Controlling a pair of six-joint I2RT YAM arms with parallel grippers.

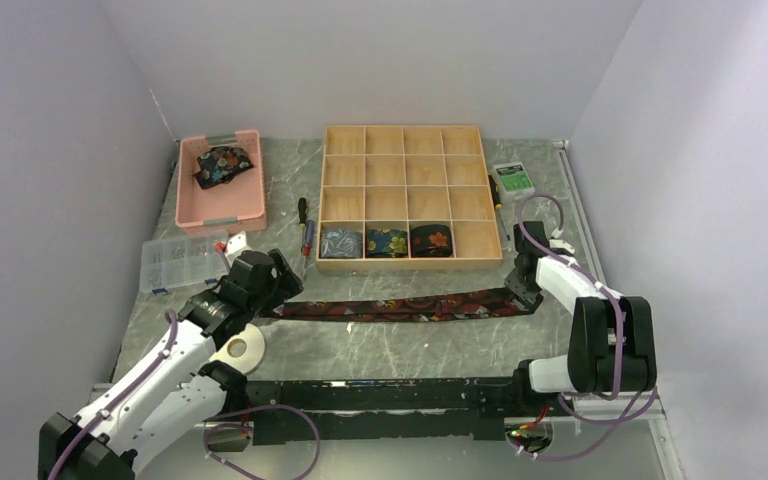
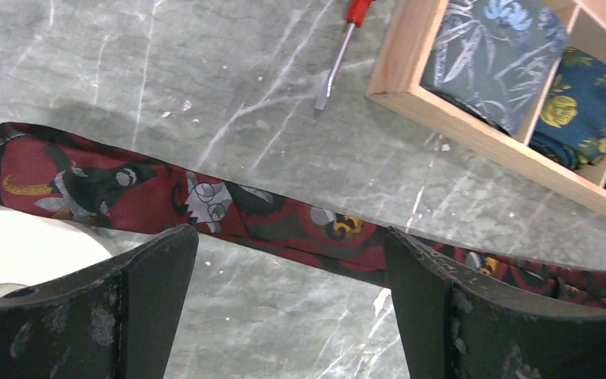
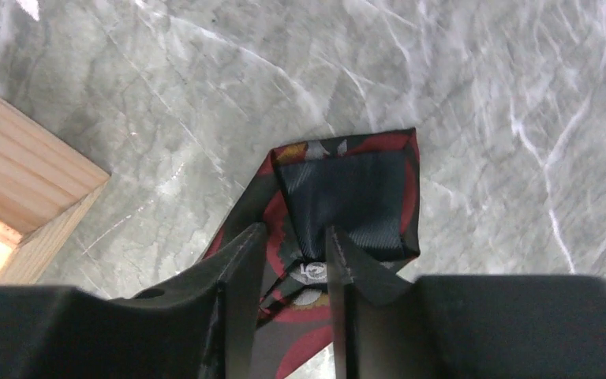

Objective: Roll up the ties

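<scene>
A dark red patterned tie (image 1: 400,310) lies stretched flat across the table, folded lengthwise into a strip. My left gripper hovers over its left part, fingers wide apart, with the cloth (image 2: 205,207) passing below and nothing held. At the right end my right gripper points down with its fingers partly apart. Between and beyond its fingers shows the tie's end (image 3: 351,185), its dark lining turned up and a small label visible. Whether those fingertips touch the cloth cannot be told.
Behind the tie stands a wooden compartment box (image 1: 405,264) with rolled ties in its front row. A pink basket (image 1: 186,200) holds another tie. Screwdrivers (image 1: 308,238), a clear case (image 1: 170,262) and a white tape roll (image 1: 225,353) lie on the left. Table in front is bare.
</scene>
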